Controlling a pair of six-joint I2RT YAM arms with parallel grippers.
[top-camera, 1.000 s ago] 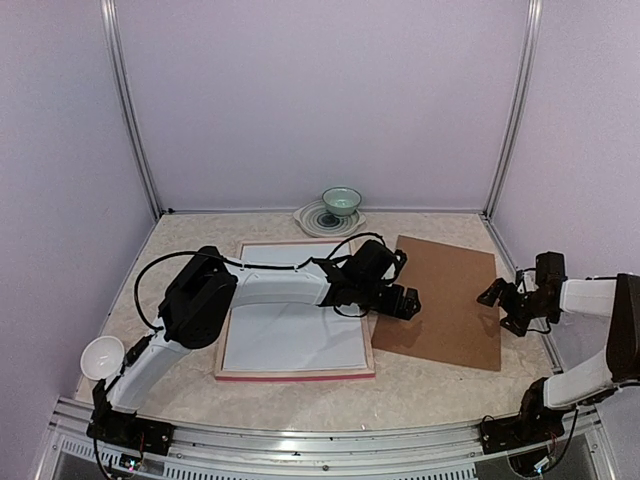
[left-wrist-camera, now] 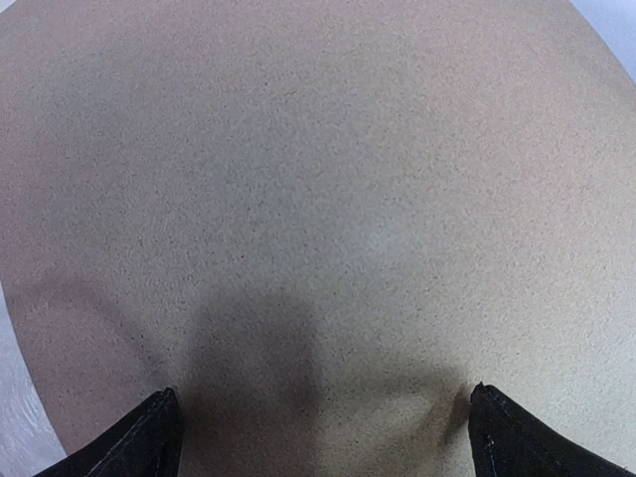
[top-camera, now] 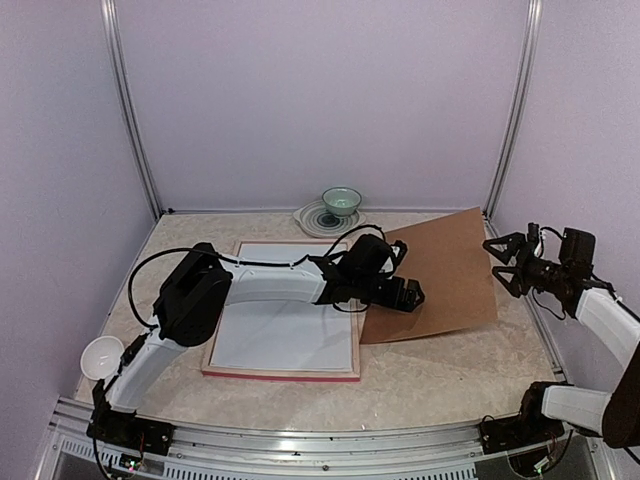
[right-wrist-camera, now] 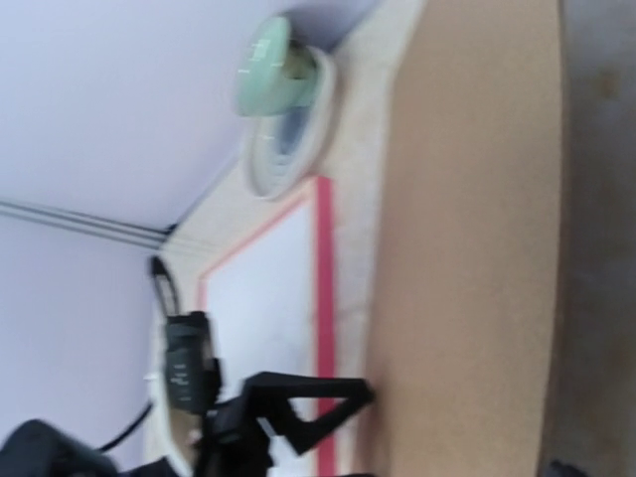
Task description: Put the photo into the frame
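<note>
A large brown sheet (top-camera: 445, 285) slants on the table, its right side raised. To its left lies the frame (top-camera: 280, 376), wood-coloured with a red edge and a white inside, partly covered by my left arm. My left gripper (top-camera: 404, 293) hangs open over the sheet's left part; in the left wrist view its fingers (left-wrist-camera: 144, 442) stand wide apart with the brown surface beyond them. At the sheet's raised right edge, my right gripper (top-camera: 499, 264) stands open. The right wrist view shows the sheet (right-wrist-camera: 467, 248) as a band right of centre, with the frame, the green bowl, the plate and my left gripper to its left. No separate photo can be told apart.
A green bowl (top-camera: 342, 200) rests on a striped round plate (top-camera: 312, 222) behind the frame. A white bowl (top-camera: 102, 357) stands at the front left. The front strip of the table (top-camera: 400, 395) is otherwise clear.
The sheet has shifted left with the frame, and its right side has risen. My right gripper went up and back. The left arm hardly moved.
</note>
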